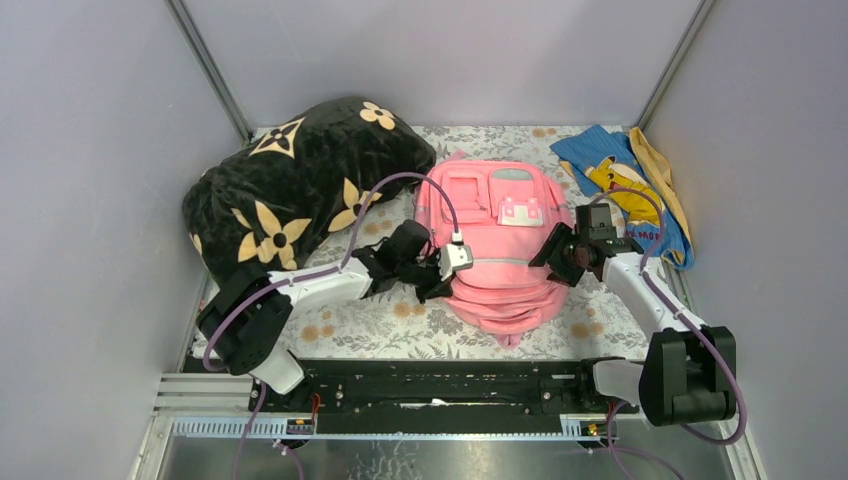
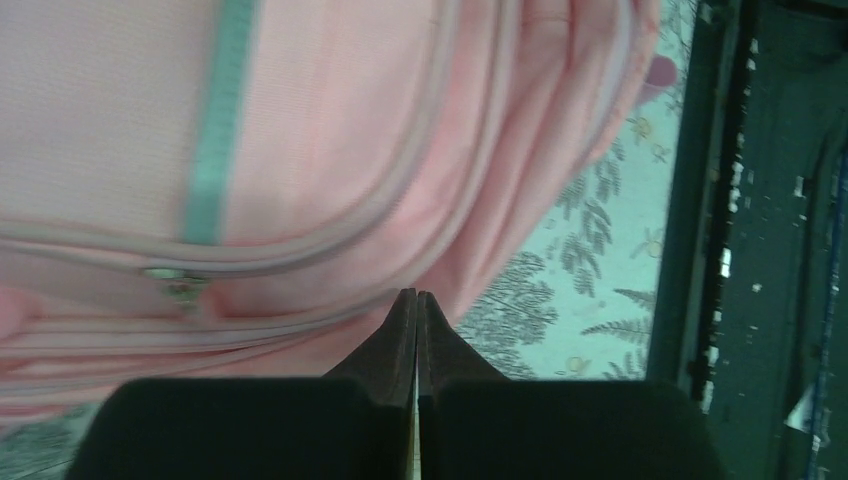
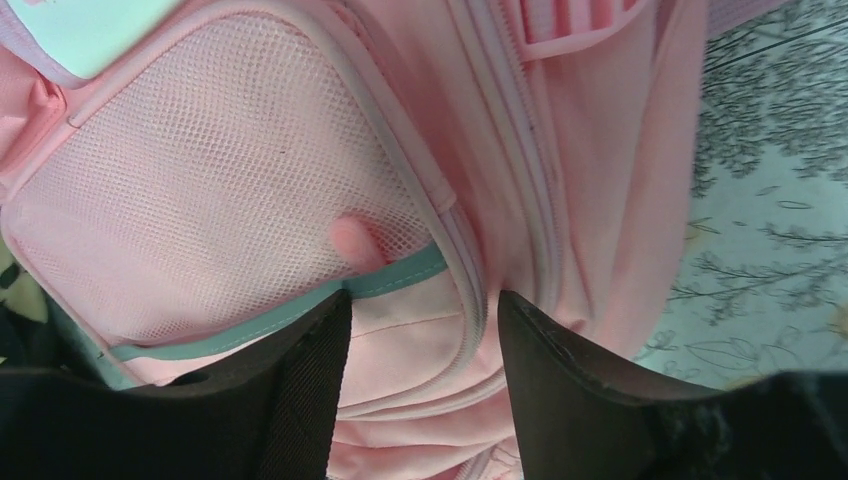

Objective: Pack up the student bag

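A pink student bag (image 1: 498,240) lies flat in the middle of the table, its pocketed front facing up. At the bag's lower left edge is my left gripper (image 1: 432,296), its black fingers pressed together; nothing shows between them in the left wrist view, where the bag's piped seams (image 2: 400,195) run just beyond the tips. Over the bag's right side my right gripper (image 1: 545,266) has its fingers apart. In the right wrist view a piped pocket edge with a grey-green strip (image 3: 400,273) passes between and beyond those fingertips, not gripped. The bag's inside is hidden.
To the left a large black cushion (image 1: 330,170) with tan flowers reaches the bag's upper left. A blue and yellow cloth bag (image 1: 625,180) lies at the back right. Bare patterned table (image 1: 370,330) shows in front on the left.
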